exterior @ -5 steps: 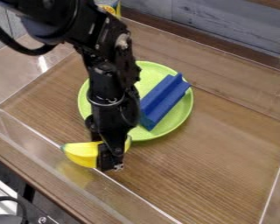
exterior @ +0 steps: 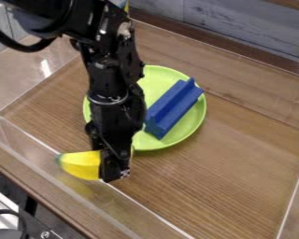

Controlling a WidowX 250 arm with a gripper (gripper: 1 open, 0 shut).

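The black gripper [exterior: 112, 161] is low at the front left of the wooden table, shut on a yellow curved object [exterior: 82, 166], perhaps a toy banana, whose left part sticks out from the fingers. Behind the arm is a green plate [exterior: 182, 132], partly hidden by it. A long blue block [exterior: 172, 107] lies in the right half of the plate.
The table [exterior: 220, 187] is bare to the right of and in front of the plate. A wall [exterior: 239, 28] runs along the back. The table's front left edge is close to the gripper, with a black cable below it.
The gripper and the yellow object have shifted slightly left, and less of the yellow shows to the right of the fingers. The plate and blue block have not visibly moved.
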